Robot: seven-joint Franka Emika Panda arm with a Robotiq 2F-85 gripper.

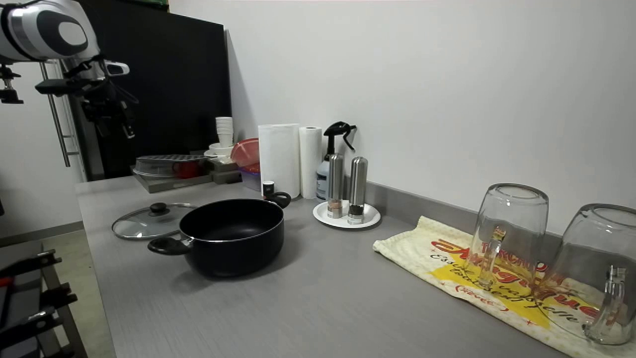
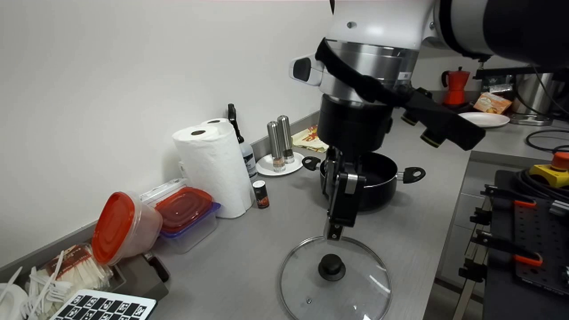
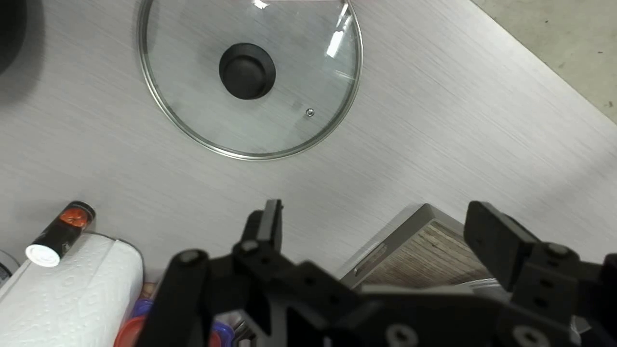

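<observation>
My gripper is open and empty, its two fingers wide apart above the counter. In exterior view 1 the gripper (image 1: 116, 128) hangs high at the upper left, well above the counter. A glass lid (image 3: 194, 75) with a black knob (image 3: 247, 71) lies flat on the counter, beyond my fingertips in the wrist view. The black two-handled pot (image 1: 235, 253) stands uncovered beside the lid (image 1: 134, 226); no contents show in it. From exterior view 2, the gripper partly hides the pot (image 2: 381, 186).
A small black shaker (image 3: 60, 234) and paper towel rolls (image 2: 213, 165) stand near the wall. Steel mills (image 1: 357, 185) share a white plate. Two upturned glass mugs (image 1: 510, 238) rest on a cloth (image 1: 417, 250). Red-lidded containers (image 2: 184, 210) sit farther along. The counter's front middle is clear.
</observation>
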